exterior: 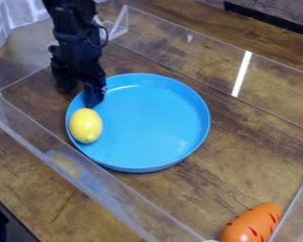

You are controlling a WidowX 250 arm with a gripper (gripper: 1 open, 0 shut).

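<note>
My black gripper (pixel 79 80) is low at the upper left, straddling the rim of a blue plate (pixel 151 123), with its fingers open. Whether any object lies between the fingers cannot be seen. A yellow egg-shaped object (pixel 86 125) rests on the left part of the plate.
An orange toy carrot (pixel 250 225) lies at the bottom right. Clear plastic walls border the wooden surface (pixel 230 151). The right side of the surface between plate and carrot is clear.
</note>
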